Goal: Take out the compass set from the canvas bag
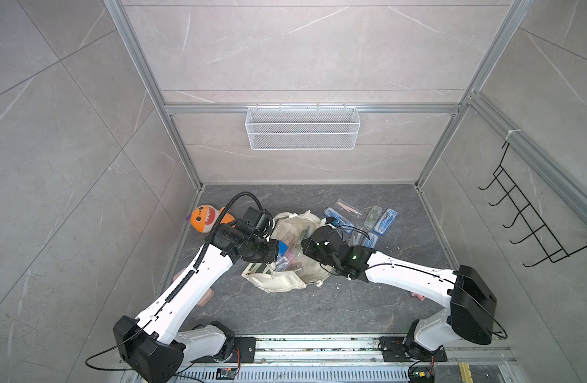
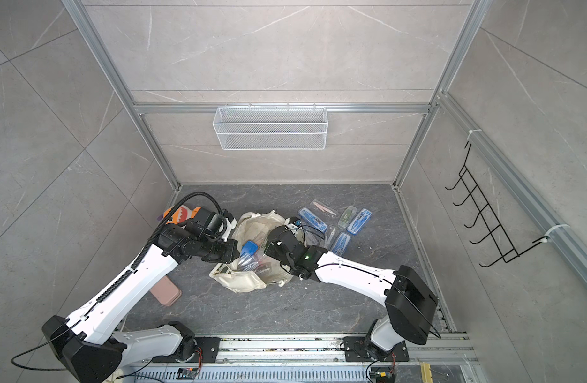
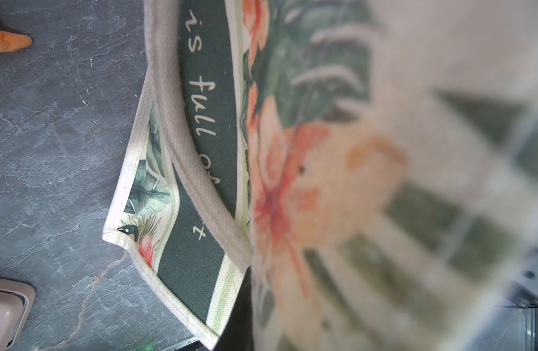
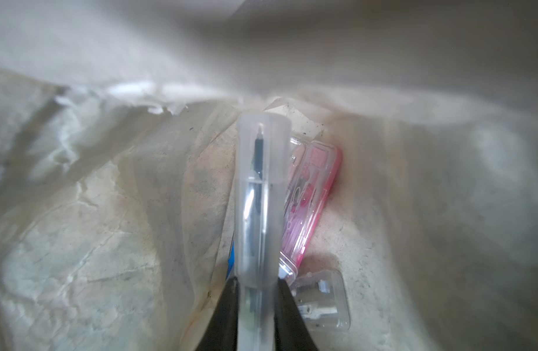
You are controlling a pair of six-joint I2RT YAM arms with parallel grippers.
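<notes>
The cream canvas bag point(image 1: 274, 284) lies crumpled and open at the middle. My left gripper point(image 1: 271, 252) is shut on its printed cloth point(image 3: 339, 193), which fills much of the left wrist view. My right gripper is over the bag's inside, holding a clear flat case, seen edge-on point(image 4: 260, 204), with a dark pen-like item inside. Behind it lie a pink compass set case point(image 4: 312, 181), a blue piece point(image 4: 231, 260) and a small clear box point(image 4: 321, 298).
Several cases point(image 1: 384, 221) lie behind and right of the bag. An orange toy point(image 1: 204, 218) and pink case point(image 2: 165, 290) sit at left. A wire basket point(image 1: 302, 127) hangs on the back wall.
</notes>
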